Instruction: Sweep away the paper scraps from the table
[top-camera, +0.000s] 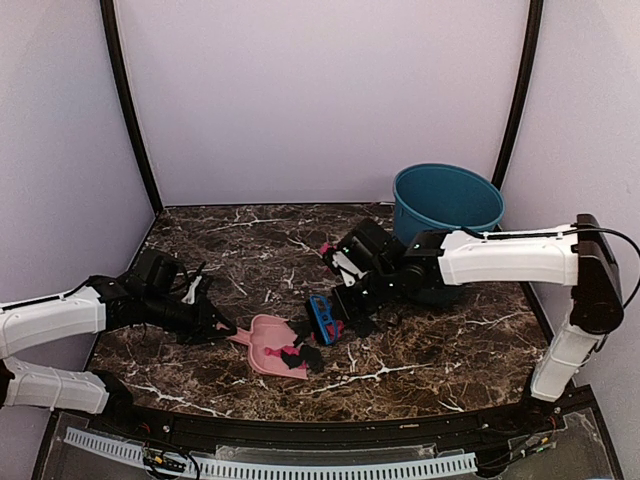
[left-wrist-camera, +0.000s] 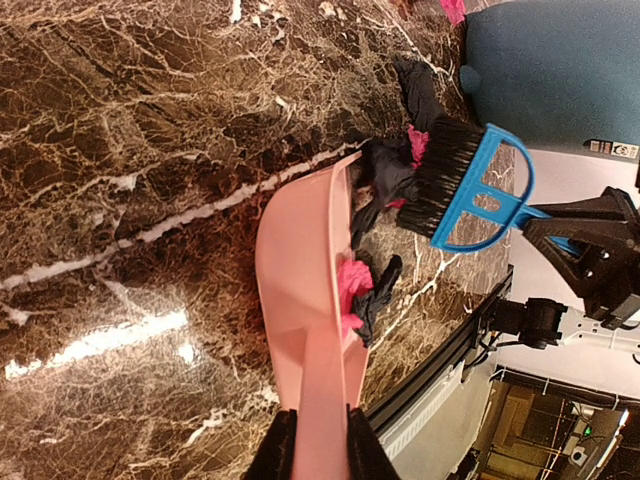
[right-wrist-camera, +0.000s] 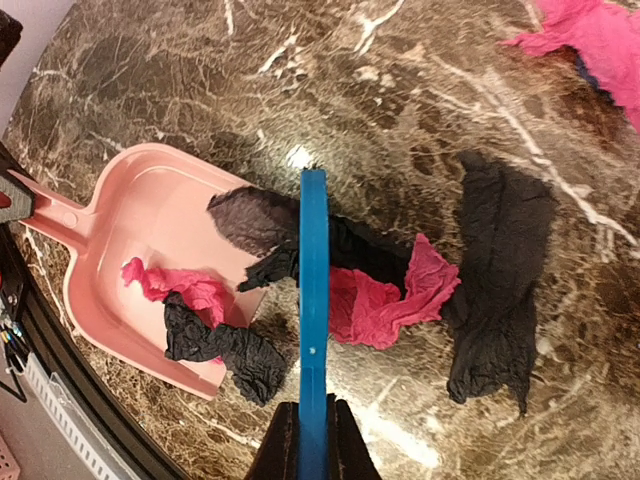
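My left gripper is shut on the handle of the pink dustpan (top-camera: 258, 335), which lies on the marble table. A pink scrap (right-wrist-camera: 190, 290) and a black scrap (right-wrist-camera: 220, 345) lie in the pan, the black one hanging over its front edge. My right gripper is shut on the blue brush (left-wrist-camera: 480, 195), its dark bristles turned toward the pan. Another black scrap (right-wrist-camera: 250, 220) straddles the pan's lip, and a crumpled pink scrap (right-wrist-camera: 400, 300) lies just outside it, partly behind the brush. Farther out a flat black scrap (right-wrist-camera: 500, 280) rests on the table.
Behind the right arm stands a tall teal bin (top-camera: 447, 200). A separate pink scrap (right-wrist-camera: 600, 45) lies on the table away from the pan. Bare marble (top-camera: 215, 250) spreads over the back left, and a dark rail (top-camera: 300, 432) borders the front.
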